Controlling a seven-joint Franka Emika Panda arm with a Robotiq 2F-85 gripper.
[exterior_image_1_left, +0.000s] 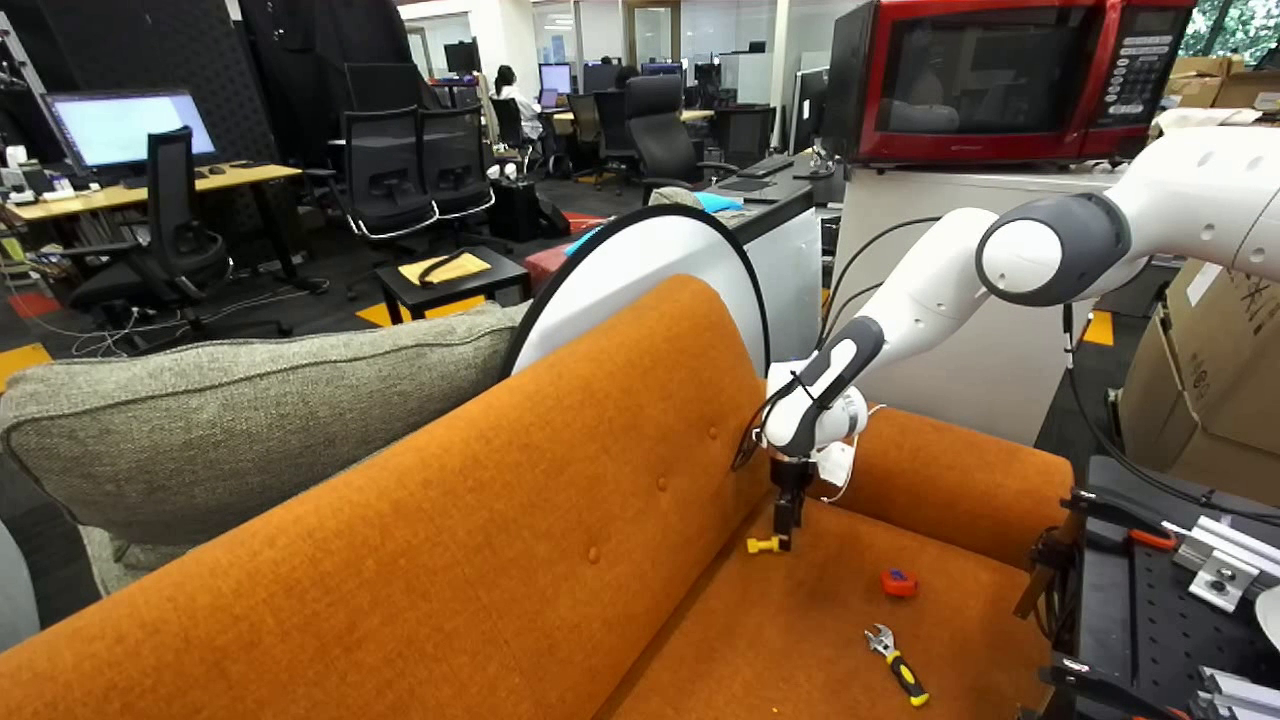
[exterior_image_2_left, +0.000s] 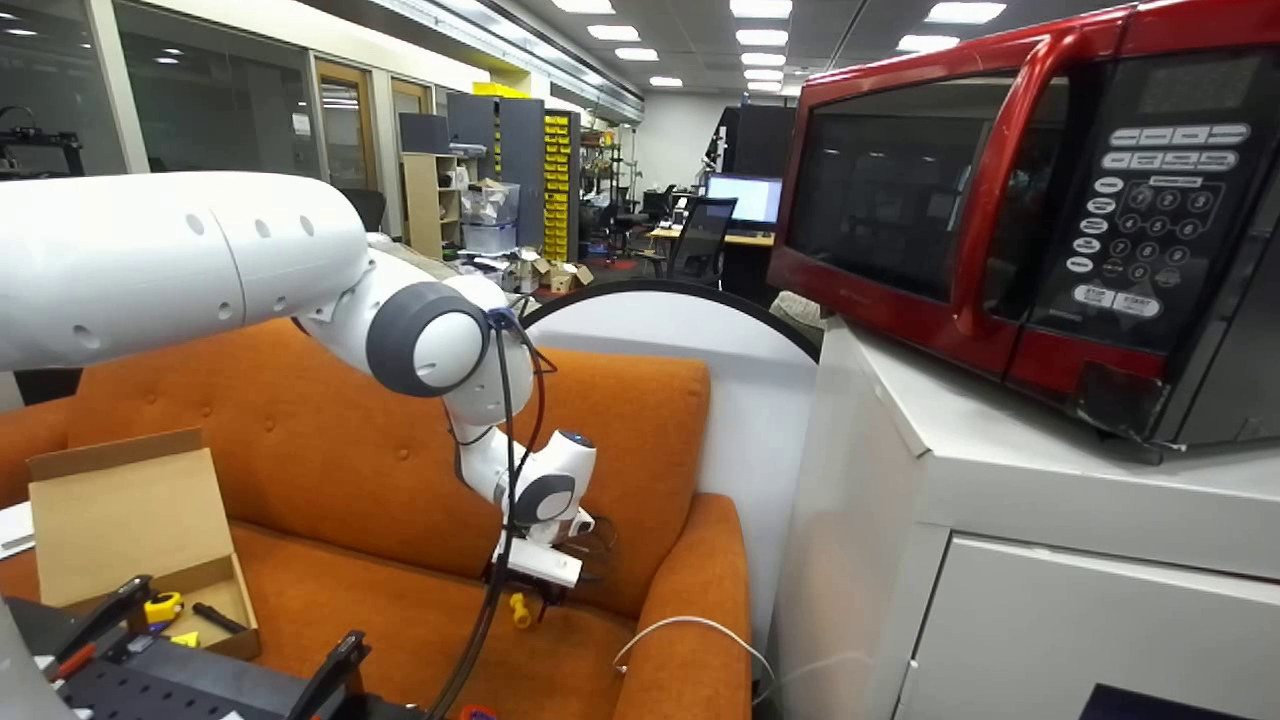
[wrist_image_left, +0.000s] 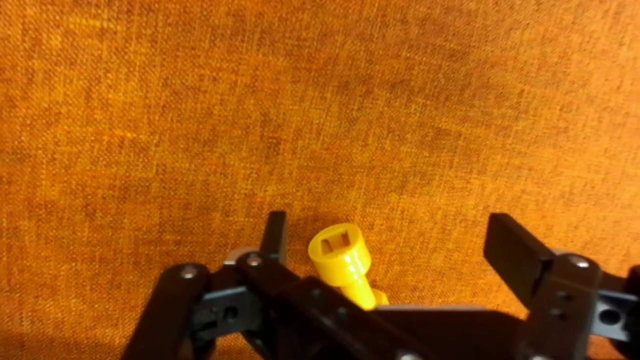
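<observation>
On the orange couch seat lies a small yellow piece (exterior_image_1_left: 765, 545) with a thick round end and a thinner neck, close to the backrest. My gripper (exterior_image_1_left: 786, 540) points down right at it. In the wrist view the gripper is open, its dark fingers wide apart. The yellow piece (wrist_image_left: 343, 258) shows between them, much nearer the left finger, with a gap of fabric to each side. Its lower part is hidden behind the gripper's body. From the other side, the yellow piece (exterior_image_2_left: 519, 610) sits just below the gripper.
A red object (exterior_image_1_left: 899, 583) and an adjustable wrench (exterior_image_1_left: 897, 664) lie on the seat (exterior_image_1_left: 768, 648) toward the front. The couch backrest (exterior_image_1_left: 648, 480) and armrest (exterior_image_1_left: 960, 480) rise close to the arm. An open cardboard box (exterior_image_2_left: 132, 516) holds tools at the left.
</observation>
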